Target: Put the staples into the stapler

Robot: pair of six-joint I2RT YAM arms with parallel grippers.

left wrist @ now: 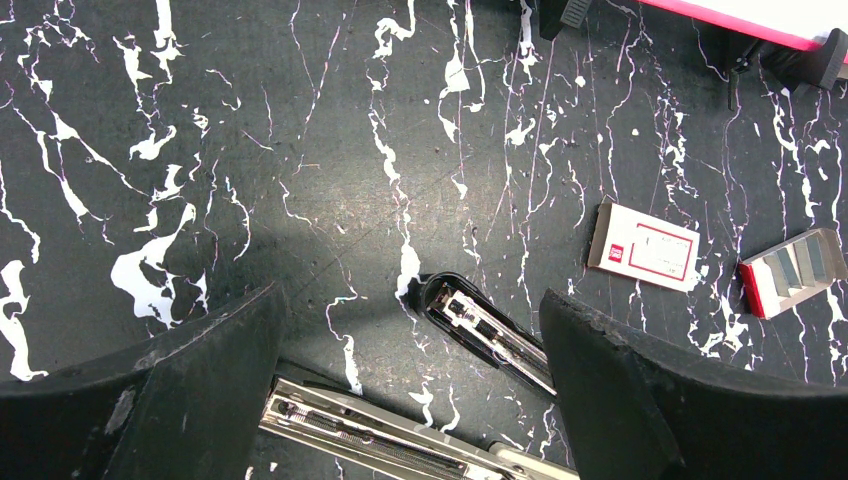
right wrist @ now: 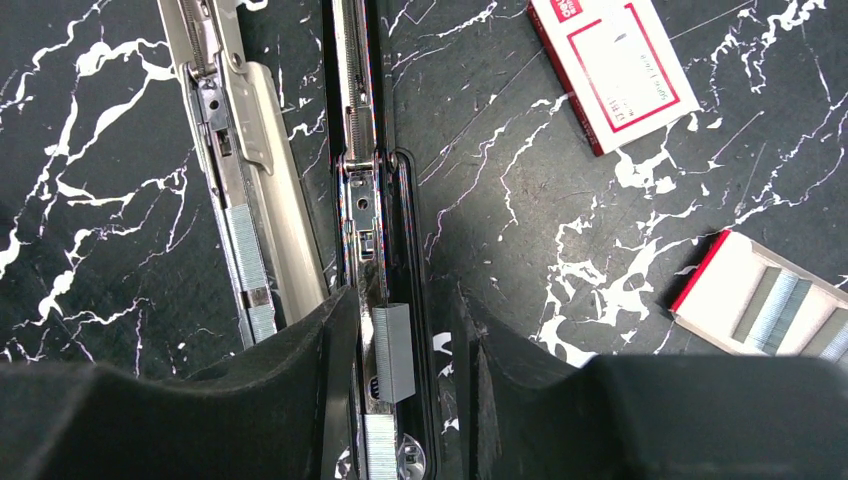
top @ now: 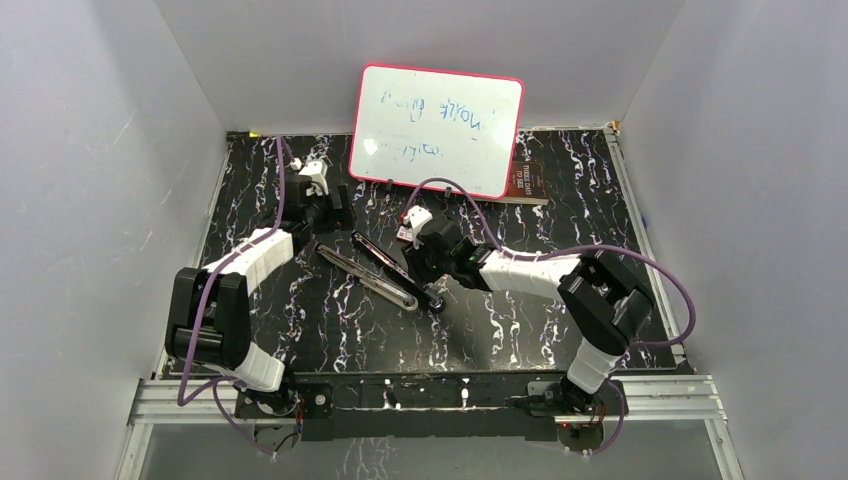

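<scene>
Two opened staplers lie side by side on the table, a silver one point(top: 370, 280) and a black one point(top: 375, 252). In the right wrist view, a grey staple strip point(right wrist: 394, 352) sits tilted on the black stapler's rail, partly over its side. Another strip point(right wrist: 380, 445) is in that rail nearer the view's bottom edge. Staples point(right wrist: 245, 248) also lie in the silver stapler's channel. My right gripper is over the black stapler, its fingers apart on either side of the tilted strip, with a gap on the right. My left gripper stands open and empty beyond the staplers' far ends.
A closed staple box point(right wrist: 620, 70) and an open staple tray point(right wrist: 770, 300) holding several strips lie right of the black stapler. A whiteboard point(top: 437, 130) and a book point(top: 527, 180) are at the back. The table's right side is largely clear.
</scene>
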